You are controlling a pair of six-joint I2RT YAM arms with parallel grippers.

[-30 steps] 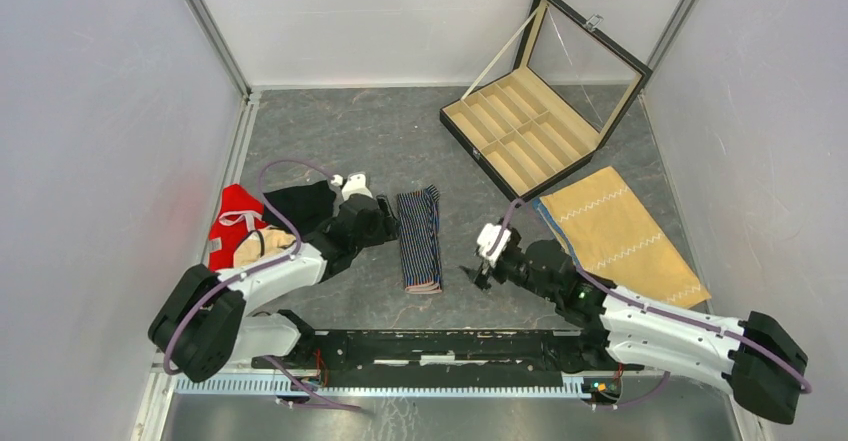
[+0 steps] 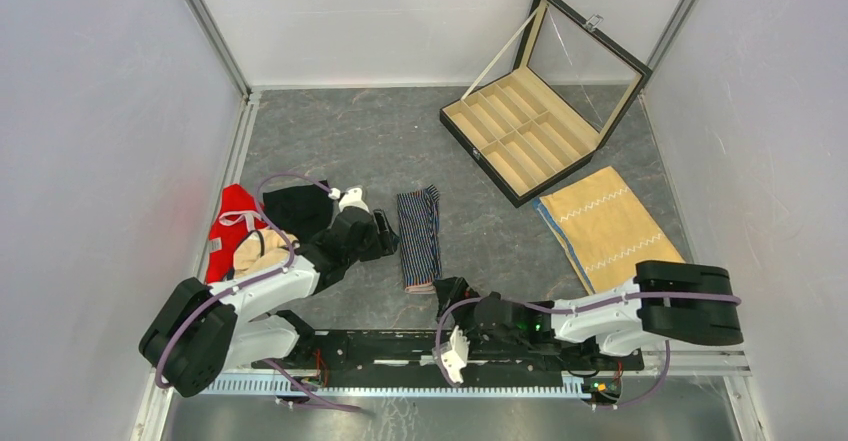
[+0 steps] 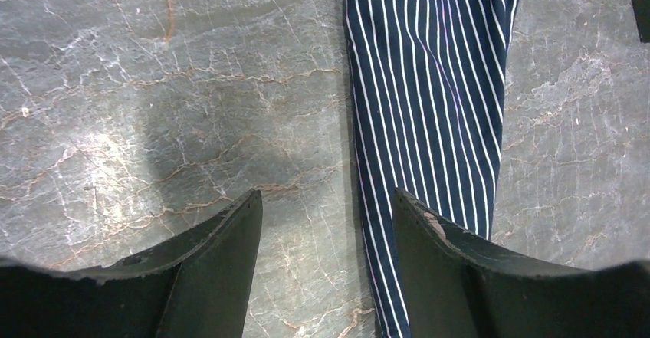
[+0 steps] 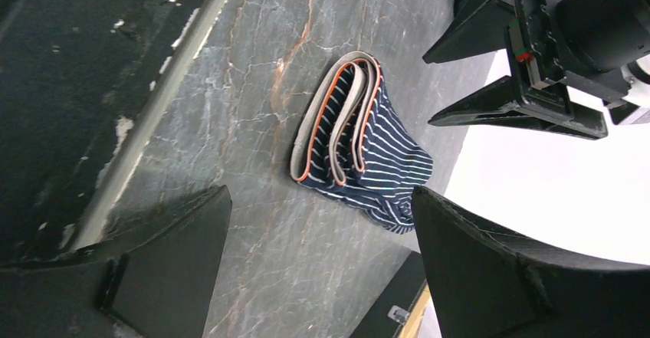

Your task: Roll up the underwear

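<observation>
The navy striped underwear (image 2: 418, 231) lies folded in a long strip in the middle of the floor; in the right wrist view its near end (image 4: 345, 123) shows layered edges with orange trim. My left gripper (image 2: 385, 231) hangs open beside its left side, fingers over it and the bare floor in the left wrist view (image 3: 328, 200). My right gripper (image 2: 447, 291) is low at the strip's front end, open, its fingertips either side of that end in the right wrist view (image 4: 320, 193), nothing held.
An open compartment box (image 2: 520, 136) stands at back right, a yellow cloth (image 2: 610, 226) at right. Red (image 2: 228, 221), black (image 2: 290, 206) and beige clothes lie at left. A dark edge (image 4: 69, 62) runs near my right gripper. The back left floor is clear.
My right gripper has swung toward the front and left, to the near end of the underwear. The left gripper has shifted slightly toward the front. The underwear has not visibly moved.
</observation>
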